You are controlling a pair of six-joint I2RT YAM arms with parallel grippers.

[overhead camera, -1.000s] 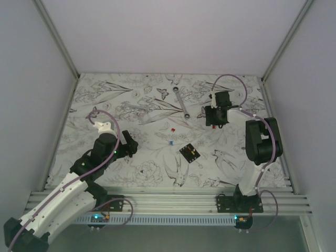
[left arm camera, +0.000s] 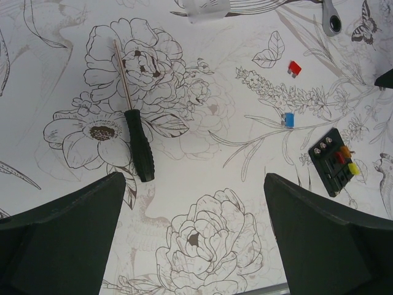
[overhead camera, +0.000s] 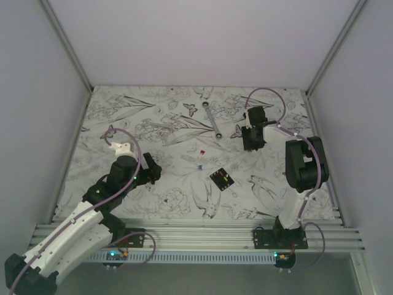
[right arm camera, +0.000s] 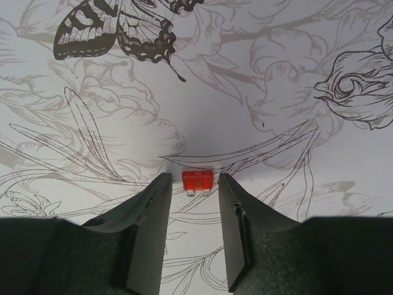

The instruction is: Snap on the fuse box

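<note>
A small red fuse piece [right arm camera: 198,179] with clear prongs lies on the floral surface between the fingertips of my right gripper, which is part open around it; whether it touches either finger I cannot tell. The black fuse box [left arm camera: 325,170] with yellow, orange and red pieces lies at the middle front, right of my left gripper [overhead camera: 153,169], which is open and empty over the left side. A second red piece [left arm camera: 293,69] and a blue piece [left arm camera: 288,120] lie loose near the box.
A wrench [overhead camera: 210,117] lies at the back middle. A screwdriver [left arm camera: 140,144] lies below my left gripper, and a clear container [left arm camera: 207,8] sits behind it. The surface around the right gripper is clear.
My right arm has shifted slightly left from where it was about a second ago, over the red piece. The left arm is unchanged.
</note>
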